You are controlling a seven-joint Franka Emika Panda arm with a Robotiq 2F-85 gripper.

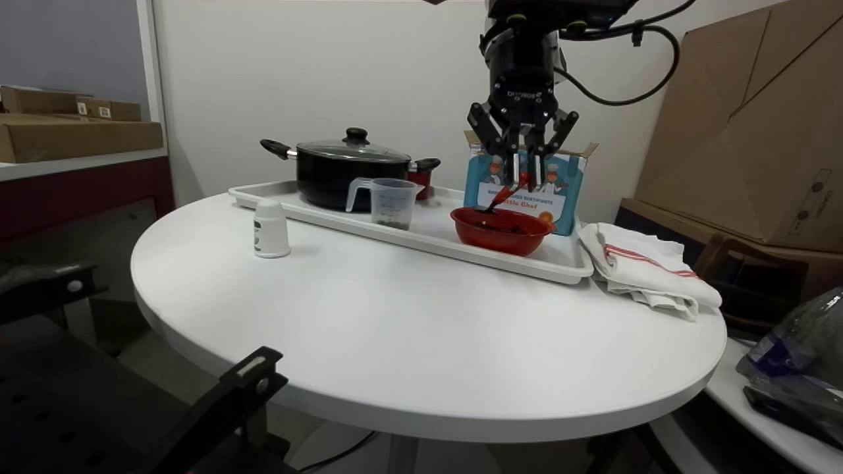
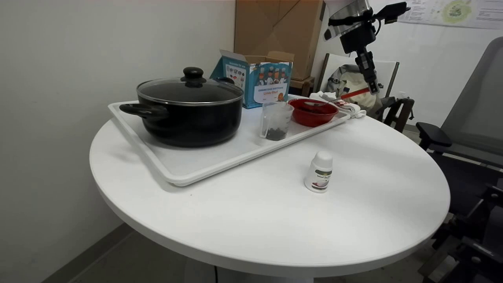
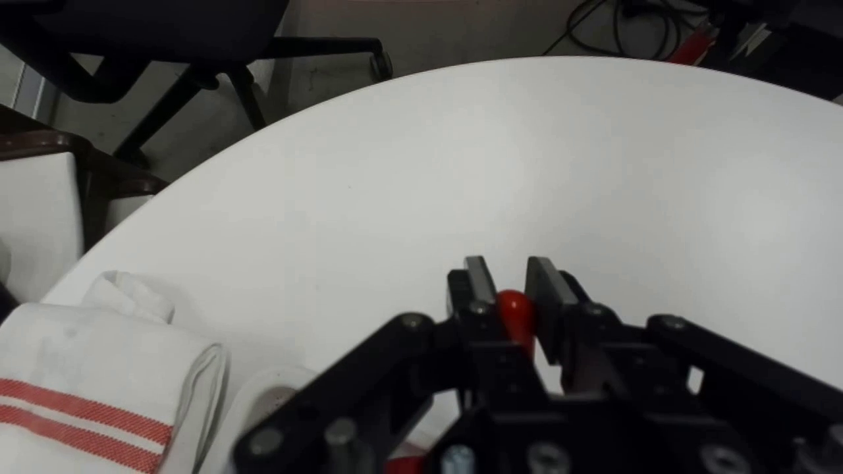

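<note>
My gripper is shut on the red handle of a spoon, above the right end of the tray. The spoon slants down and its dark end reaches into the red bowl, which has something dark inside. In the second exterior view the red spoon handle runs from the fingertips toward the bowl. The wrist view shows the round red handle end between the two fingers; the rest of the spoon is hidden there.
On the white tray stand a lidded black pot, a clear measuring cup with dark bits and a blue box. A white bottle and a folded towel rest on the table. The table's front is clear.
</note>
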